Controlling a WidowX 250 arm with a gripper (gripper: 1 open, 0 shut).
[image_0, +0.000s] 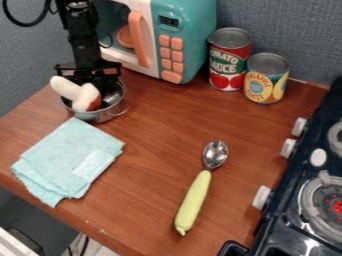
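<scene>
My black gripper (88, 74) hangs over a small steel pot (104, 112) at the left back of the wooden counter. A white mushroom-like object (82, 95) sits tilted at the pot's top, directly beneath the gripper, its upper end near the fingers. Whether the fingers are closed on it is hard to tell at this size.
A teal toy microwave (195, 40), two cans (229, 62) stand at the back. A folded cloth (70, 163) lies front left, a spoon (215, 155) with a pale yellow handle (193, 203) centre right, a stove (313, 200) at the right.
</scene>
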